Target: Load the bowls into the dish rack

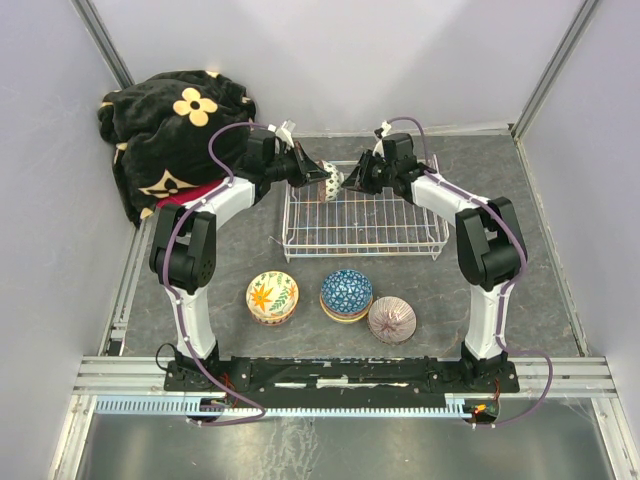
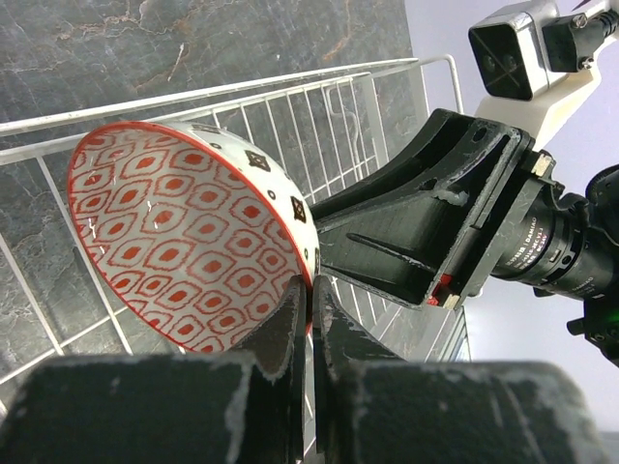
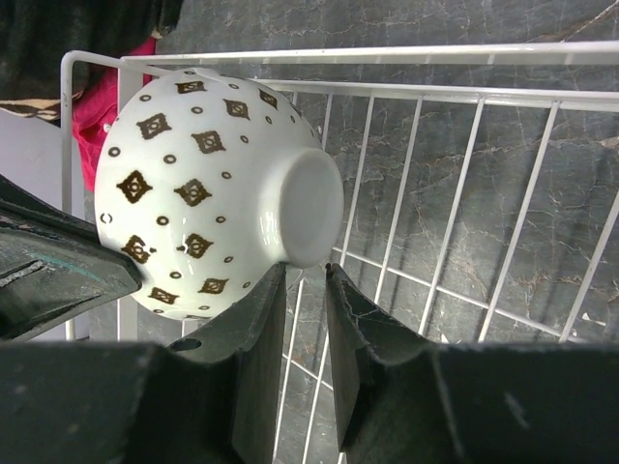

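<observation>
A white bowl with dark motifs outside and a red pattern inside is tipped on its side at the left of the white wire dish rack. My left gripper is shut on its rim. Facing the bowl's foot, my right gripper stands part open, its fingertips a little apart and nothing clearly between them. One of those fingertips is close to the foot; whether they touch, I cannot tell. On the floor in front of the rack are floral bowls, a stack topped by a blue bowl, and a purplish bowl.
A dark blanket with yellow flowers is heaped at the back left, with red cloth beneath it. Most of the rack's middle and right wires are bare. Walls close in the workspace behind and at both sides.
</observation>
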